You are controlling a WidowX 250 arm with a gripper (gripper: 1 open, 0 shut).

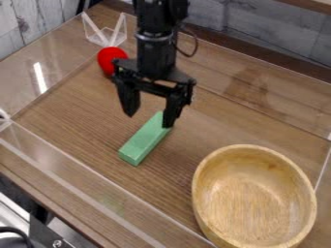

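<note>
My gripper [151, 102] hangs over the upper middle of the table, its dark fingers spread apart on either side, with nothing seen between them. A green bar-shaped block [145, 143] lies on the wooden table just below the gripper, its upper end near the fingers. A red round object [111, 60] sits at the back left, partly behind the arm.
A large tan bowl [253, 203] fills the front right of the table. The left middle and the right back of the table are bare. The table's edge runs along the lower left.
</note>
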